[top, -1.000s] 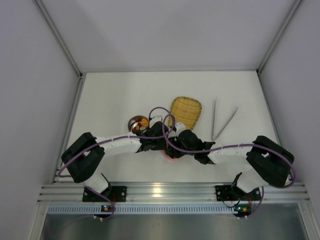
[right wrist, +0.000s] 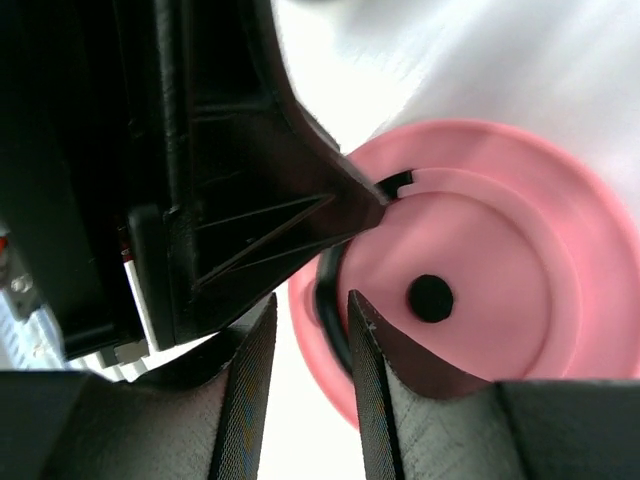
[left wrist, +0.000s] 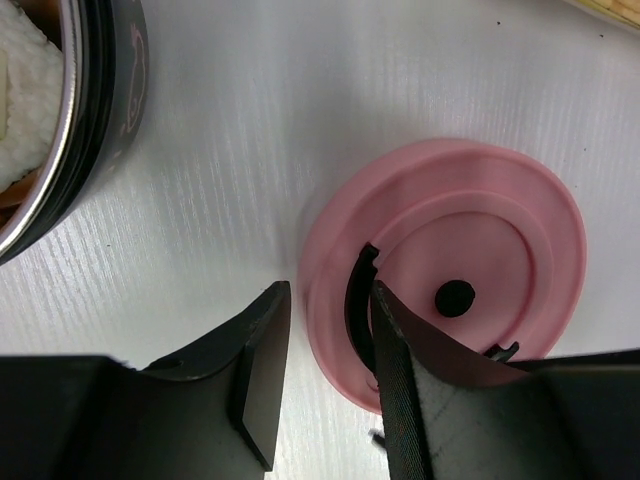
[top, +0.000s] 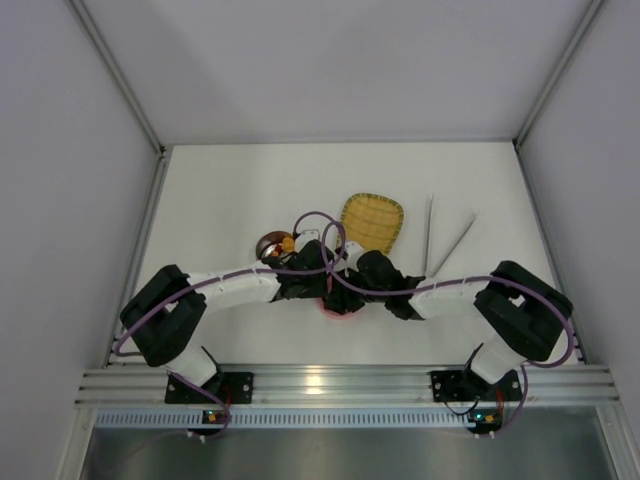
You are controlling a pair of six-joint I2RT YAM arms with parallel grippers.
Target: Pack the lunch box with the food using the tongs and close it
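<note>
The pink round lid (left wrist: 470, 255), with a black handle strip (left wrist: 358, 305) and a black dot, lies on the white table. In the top view only its lower edge (top: 338, 313) shows, under both grippers. My left gripper is part open above the lid's left rim, its right finger close to the strip. My right gripper stands open, with the lid's rim and the strip (right wrist: 333, 300) showing between its fingers. Whether either touches the lid, I cannot tell. The round metal lunch box (top: 266, 243), holding rice and other food, stands uncovered to the left.
A yellow woven tray (top: 371, 222) lies behind the grippers. Two thin pale sticks (top: 429, 235) rest to the right of it. Both grippers are very close together over the lid, and a black part of the other arm (right wrist: 250, 190) fills the right wrist view's upper left.
My right arm has shifted slightly left, its elbow drawing a little inward and up. The left arm has hardly moved. The lunch box, tray and sticks stay where they were.
</note>
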